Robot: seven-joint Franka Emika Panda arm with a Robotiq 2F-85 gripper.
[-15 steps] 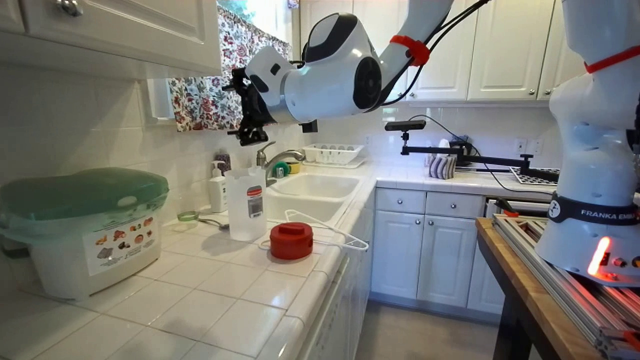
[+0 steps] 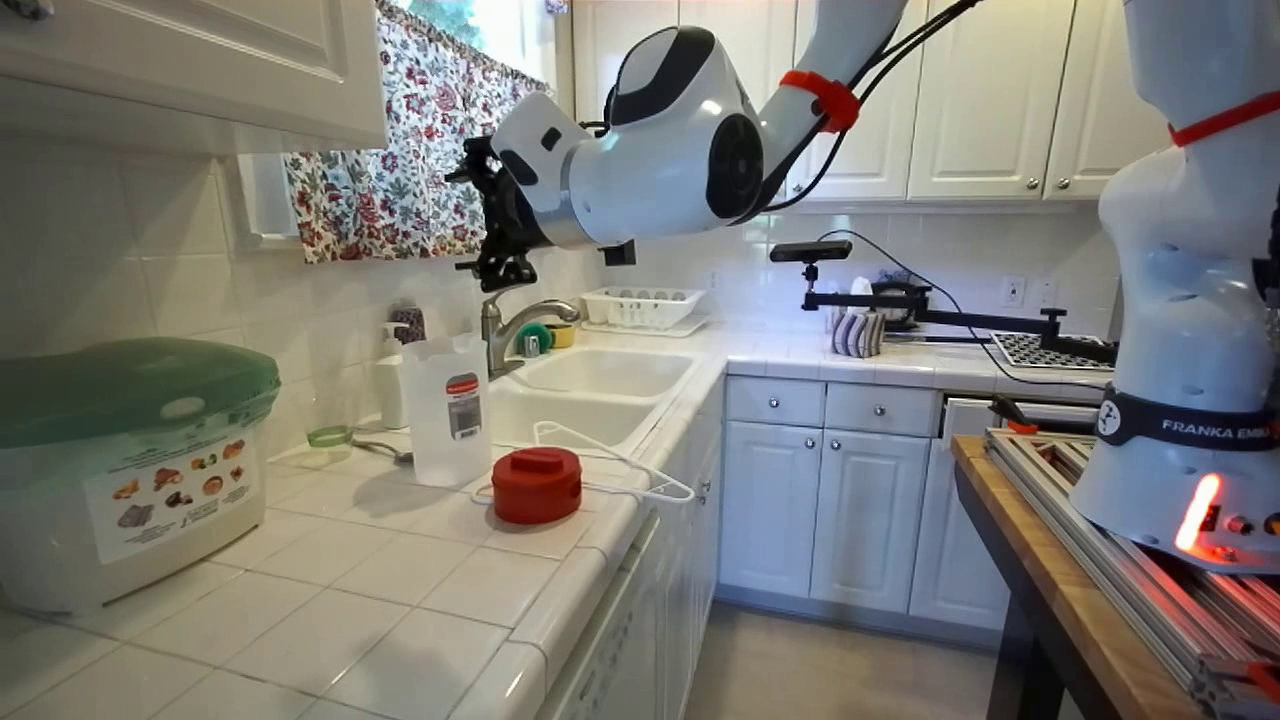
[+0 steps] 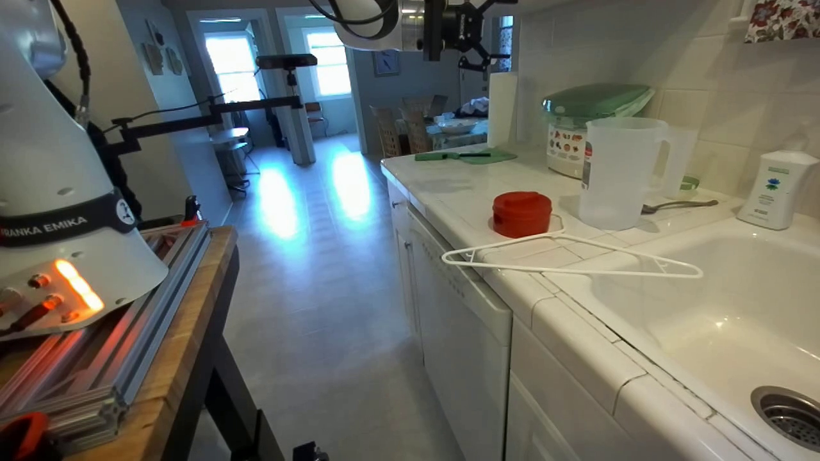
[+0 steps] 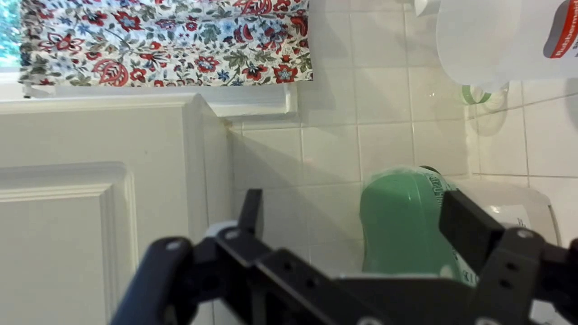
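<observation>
My gripper is open and empty, its black fingers wide apart. It hangs high above the counter, pointing at the tiled wall, as exterior view 1 also shows. A red lidded container [image 2: 536, 485] sits close to the counter's front edge. Behind it stands a clear plastic pitcher [image 3: 619, 173]. One white hanger [image 3: 569, 260] lies by the red container and reaches over the counter edge and toward the sink. At the left of exterior view 1 is a large bin [image 2: 180, 528] with a green lid [image 4: 406, 222]; the lid appears between my fingers in the wrist view, farther off.
An upper cabinet [image 4: 59, 141] is close on the left in the wrist view, beside a floral curtain [image 4: 173, 43]. The sink [image 2: 600, 374], faucet [image 2: 528, 322] and soap bottle [image 3: 776, 184] are past the pitcher. Bare counter tiles [image 2: 396, 576] lie in front of the bin.
The counter, cabinets and everything on them have shifted left in exterior view 1, while arm and base keep their place in the picture.
</observation>
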